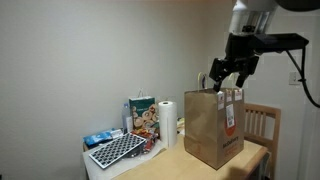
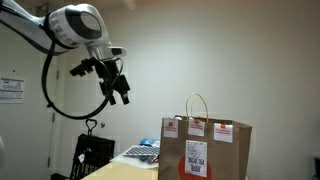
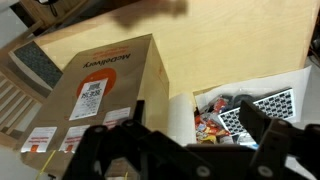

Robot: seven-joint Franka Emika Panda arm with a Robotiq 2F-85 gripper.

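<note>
A large brown paper bag (image 1: 204, 132) with a printed label stands upright on the wooden table (image 1: 176, 163). Its twisted handle (image 2: 200, 103) rises above the top in exterior view 2. My gripper (image 1: 228, 84) appears at the height of the bag's top edge in exterior view 1. In exterior view 2 the gripper (image 2: 117, 98) hangs up and to the left of the bag, apart from it. Seen from the wrist, the open gripper has its two fingers wide apart with nothing held, and the bag (image 3: 120, 75) lies to the left.
A white grid-patterned keyboard-like panel (image 1: 117, 150) lies at the table's left end. Near it stand a paper towel roll (image 1: 168, 122), a patterned bag (image 1: 144, 117) and a clear bottle (image 1: 127, 118). A wooden chair (image 1: 262, 123) is behind. Bare tabletop (image 3: 225, 50) shows beside the paper bag.
</note>
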